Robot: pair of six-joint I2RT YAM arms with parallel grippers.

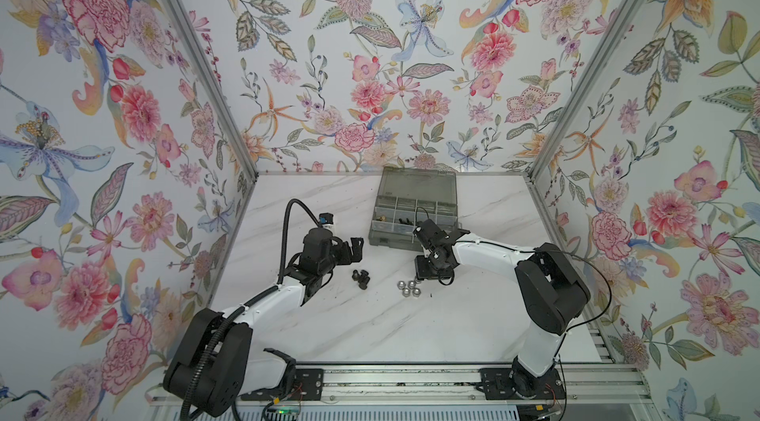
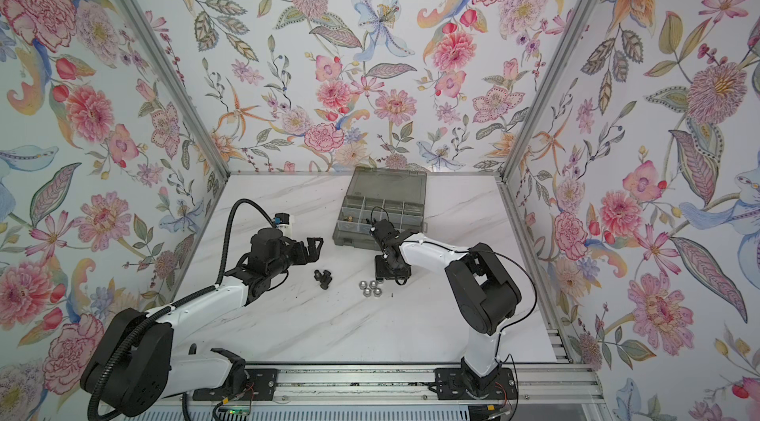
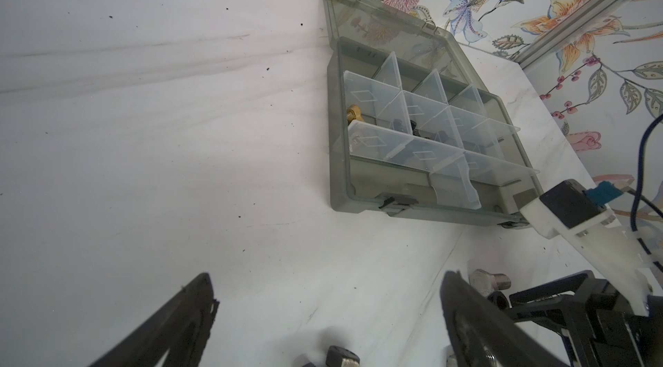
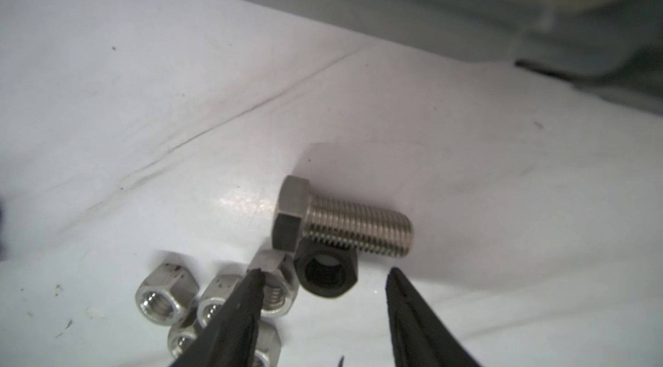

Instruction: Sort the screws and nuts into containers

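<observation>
My right gripper hovers over the table with its fingers apart, nothing clearly between them. Just beyond its fingertips lie a steel hex bolt (image 4: 342, 222), a dark nut (image 4: 326, 284) against that bolt, and several silver nuts (image 4: 165, 294) to the left. My left gripper stands open left of the organizer, above a cluster of dark nuts (image 1: 361, 279). The grey organizer (image 3: 338, 180) has its lid up; brass pieces (image 3: 355, 113) and dark pieces show in separate middle compartments.
The white table (image 3: 152, 160) is otherwise clear at the left and in front. Floral walls surround it. The right arm stands close to the organizer's front edge (image 4: 345, 15).
</observation>
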